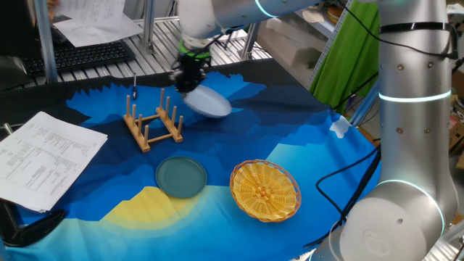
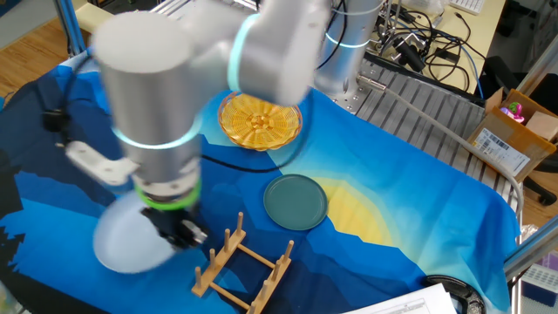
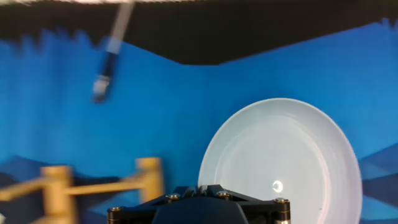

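Observation:
The white plate (image 1: 209,102) is held by its left rim in my gripper (image 1: 186,87), which is shut on it. In exterior view 1 the plate slants down to the right, just right of the wooden rack (image 1: 154,125). The wrist view has the plate (image 3: 283,165) filling the lower right, its rim meeting the fingertips of the gripper at the bottom centre. Motion blurs the plate (image 2: 131,235) and the arm in exterior view 2. How far the plate hangs above the cloth is hard to tell.
A green plate (image 1: 181,177) and a yellow wicker basket (image 1: 265,191) lie nearer the front. A thin utensil (image 1: 135,88) lies behind the rack. Papers (image 1: 45,159) cover the left side. Open cloth lies right of the white plate.

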